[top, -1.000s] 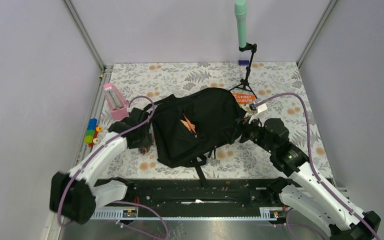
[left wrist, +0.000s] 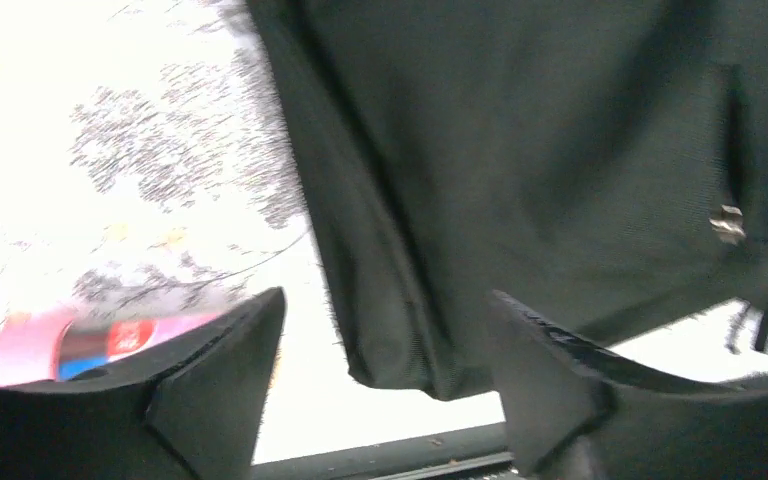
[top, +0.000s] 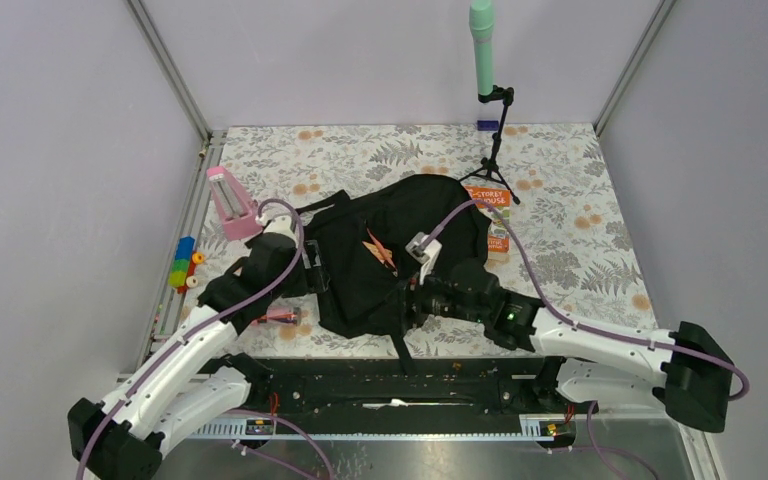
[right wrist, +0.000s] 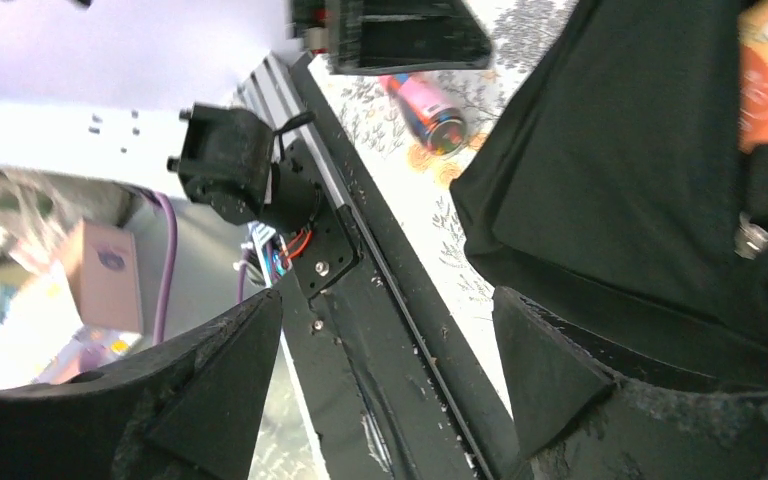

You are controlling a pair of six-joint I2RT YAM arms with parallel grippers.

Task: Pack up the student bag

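Note:
The black bag (top: 360,300) lies mid-table, an orange item (top: 376,252) showing in its opening. My left gripper is over the bag's left edge, fingers apart, nothing visibly between them. My right gripper hangs open over the bag's front edge. In the right wrist view a strap with a metal ring (right wrist: 758,236) lies on the bag. A pink cylindrical item (left wrist: 30,345) lies left of the bag.
An orange book (top: 497,240) lies right of the bag. A pink case (top: 240,223) and coloured toy blocks (top: 180,265) are at left. A tripod (top: 492,165) stands at back. The table's right side is otherwise clear.
My right gripper has swung left and down from the bag's right side to its front middle. My left gripper has shifted slightly right over the bag's edge.

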